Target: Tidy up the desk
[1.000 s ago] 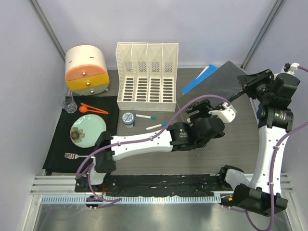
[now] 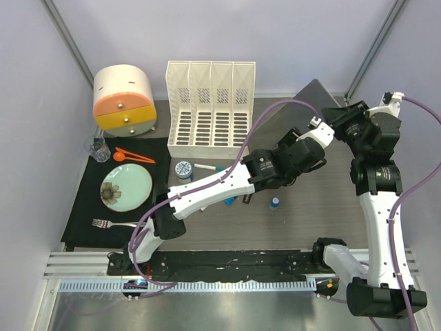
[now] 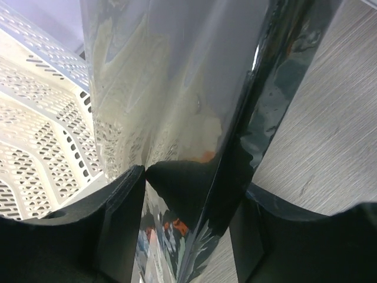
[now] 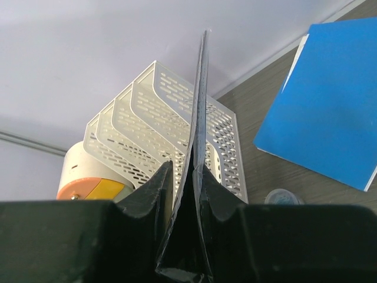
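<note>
A glossy grey-black folder [image 2: 302,105] is raised on the right side of the desk, with my right gripper shut on it, seen edge-on in the right wrist view. My left gripper is at the same folder [image 3: 177,88], whose shiny face fills much of its view between and above the fingers; whether it grips it I cannot tell. A white slotted organizer [image 2: 210,103] stands at the back middle. A blue folder [image 4: 318,106] lies flat on the desk in the right wrist view, mostly hidden from above.
At left are a drawer box [image 2: 124,100], a glass [image 2: 98,148], orange utensils [image 2: 131,156], a plate [image 2: 125,186] and fork [image 2: 110,223] on a black mat. A jar [image 2: 185,171], markers and a small bottle [image 2: 274,203] lie mid-desk. The front right is mostly clear.
The right arm has moved left with the grey-black folder, which now covers the blue folder in the top view. The left gripper has shifted slightly and lies close to the held folder.
</note>
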